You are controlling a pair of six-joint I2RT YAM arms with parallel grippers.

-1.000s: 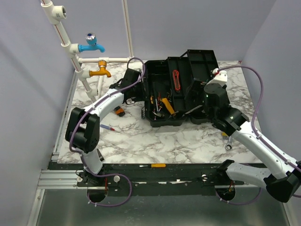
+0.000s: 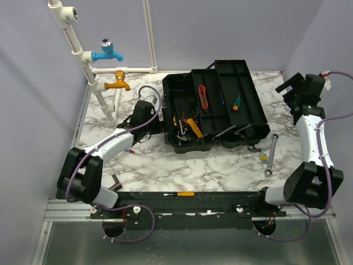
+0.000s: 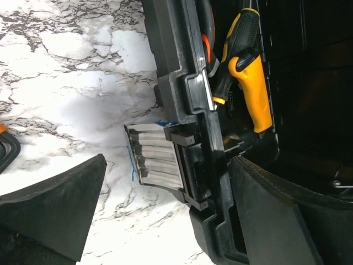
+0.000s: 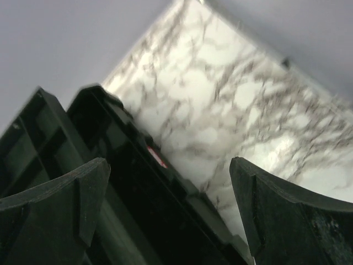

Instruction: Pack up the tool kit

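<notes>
The black toolbox (image 2: 185,148) stands open at the back, its trays spread to the right. A yellow-handled tool (image 2: 194,128) and several smaller tools lie in its deep compartment. In the trays are a red cutter (image 2: 203,97) and a green-and-orange screwdriver (image 2: 236,103). My left gripper is open over the box's left wall, beside the silvery latch (image 3: 159,156), holding nothing. My right gripper hangs open and empty by the right tray's outer edge. On the marble table at right lie a ring wrench (image 2: 271,155) and a small yellow item (image 2: 263,158).
White pipes with a blue tap (image 2: 107,54) and an orange tap (image 2: 117,83) rise at back left. A pen (image 2: 129,150) and a dark metal piece (image 2: 116,183) lie at left. An orange-handled tool (image 2: 186,194) rests along the front edge. The table's front middle is clear.
My right gripper has swung right, away from the trays, uncovering the green-and-orange screwdriver. The toolbox has shifted slightly left. My left gripper has moved left and toward the front along the box's wall.
</notes>
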